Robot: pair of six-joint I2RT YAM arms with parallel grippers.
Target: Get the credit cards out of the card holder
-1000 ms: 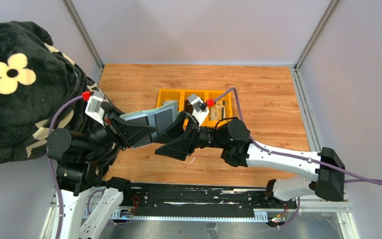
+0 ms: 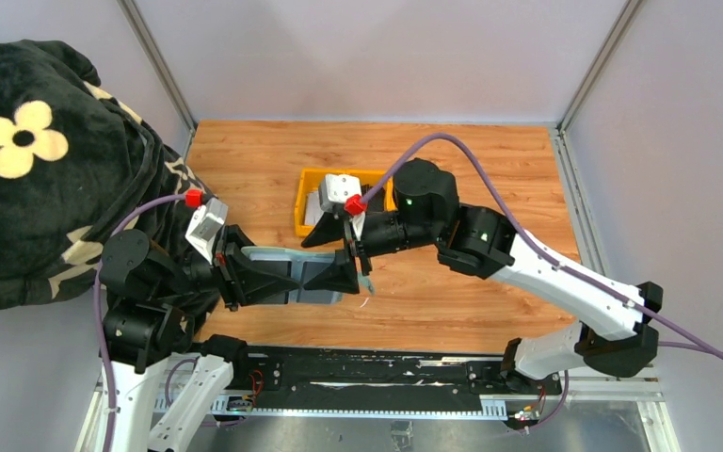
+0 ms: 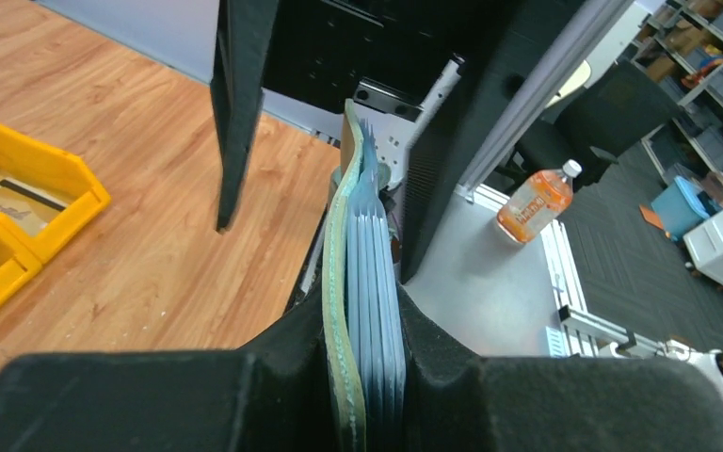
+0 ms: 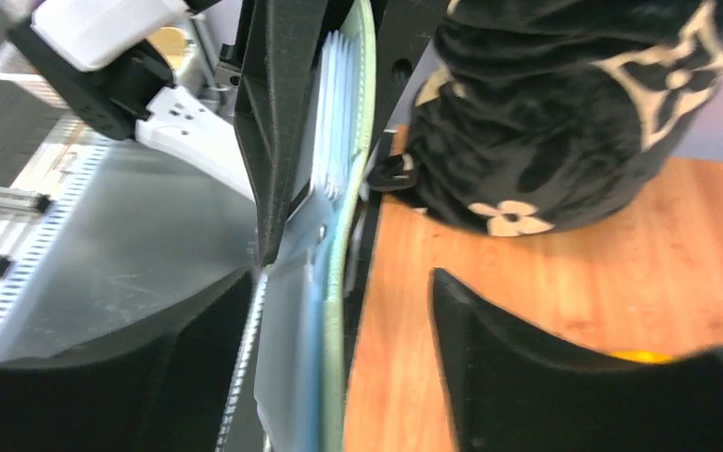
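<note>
The pale green and blue card holder [image 2: 315, 294] is held up over the table, with grey pockets facing the top view. My left gripper [image 2: 292, 281] is shut on its left part. Seen edge-on in the left wrist view, the holder [image 3: 367, 273] shows several thin clear layers beside a green cover. The right gripper [image 2: 307, 264] is part open at the holder's right end. In the right wrist view its fingers [image 4: 490, 348] stand on either side of the holder [image 4: 332, 282], with visible space on both sides. Whether cards sit in the pockets cannot be made out.
Behind the holder, a yellow divided bin [image 2: 299, 212] stands on the wooden table [image 2: 499, 169], partly covered by the right arm. A dark flowered blanket [image 2: 47, 198] heaps at the left. The table's right side is clear.
The right gripper has moved toward the back and now straddles the holder's right end. The left gripper has turned and shifted, bringing the holder lower and straighter in the top view.
</note>
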